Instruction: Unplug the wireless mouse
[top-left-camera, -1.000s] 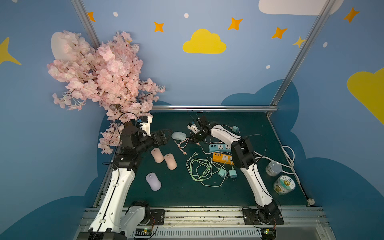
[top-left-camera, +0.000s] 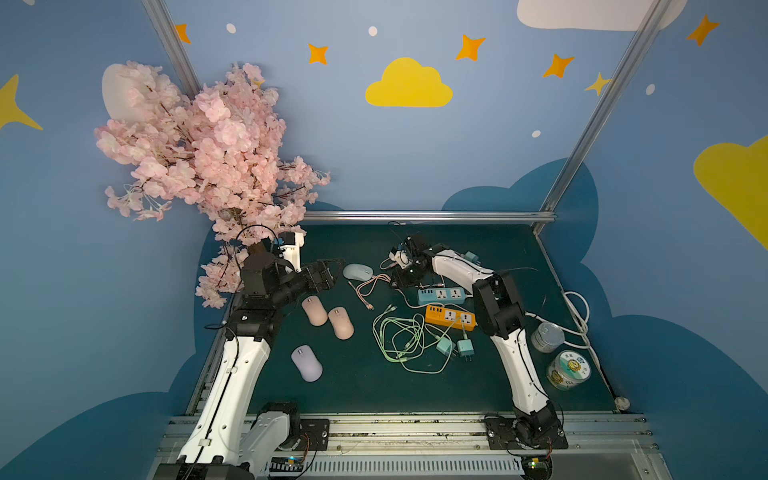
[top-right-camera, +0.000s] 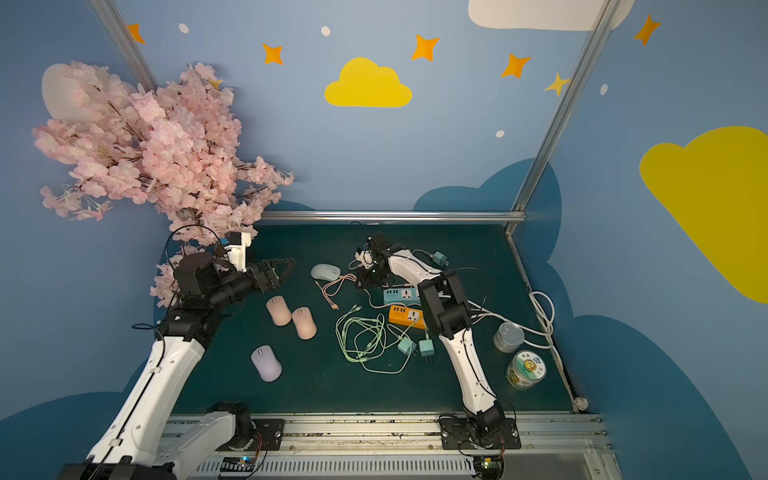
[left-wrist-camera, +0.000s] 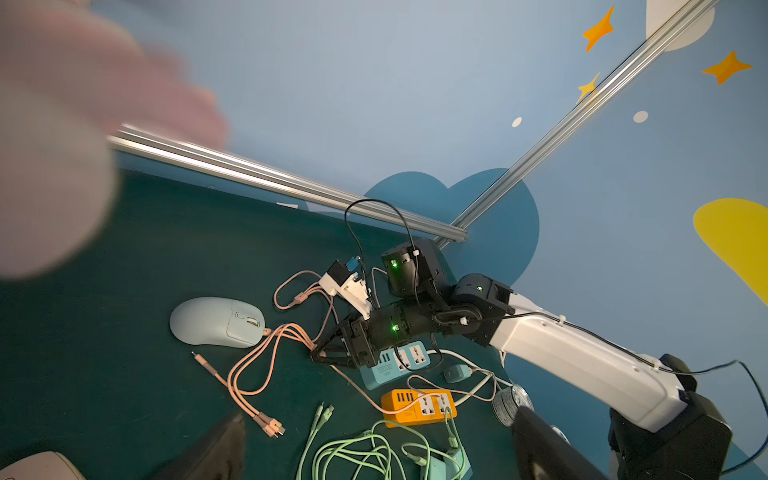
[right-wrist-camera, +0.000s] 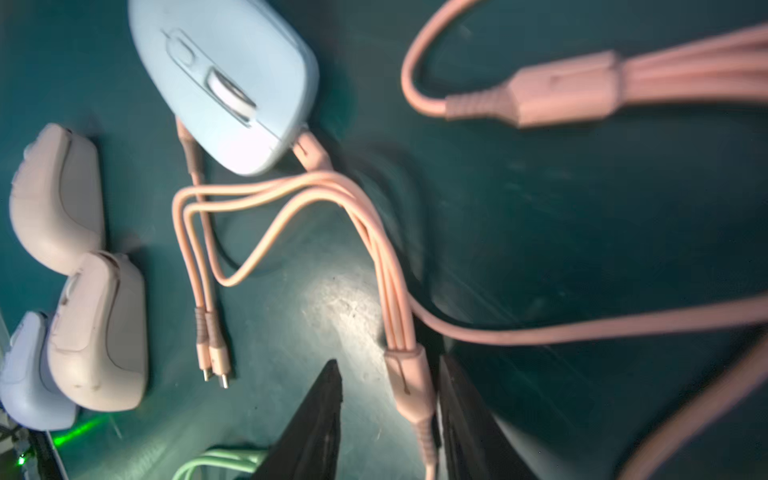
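Observation:
The light blue mouse (right-wrist-camera: 228, 76) lies on the dark green table. A pink plug (right-wrist-camera: 310, 150) sits at its front edge and appears to be in its port. From the plug, a single pink cord runs under the strands of a cable splitter (right-wrist-camera: 409, 384). My right gripper is part open, and the splitter lies in view between its fingers, nearer the right one; whether they touch it cannot be told. In the top left view, the right gripper (top-left-camera: 396, 278) is right of the mouse (top-left-camera: 357, 272). My left gripper (top-left-camera: 342, 270) hangs open left of the mouse, its blurred fingers (left-wrist-camera: 216, 448) far apart.
Three loose pink connectors (right-wrist-camera: 212, 344) lie near the mouse. Blue (top-left-camera: 440, 296) and orange (top-left-camera: 449, 317) power strips and a tangled green cable (top-left-camera: 400, 340) are in front of the right arm. Two pinkish mice (top-left-camera: 314, 310) and a lilac mouse (top-left-camera: 306, 363) lie front left.
Over the last second my right gripper has shifted rightward, away from the mouse. The left arm and the mouse look unmoved.

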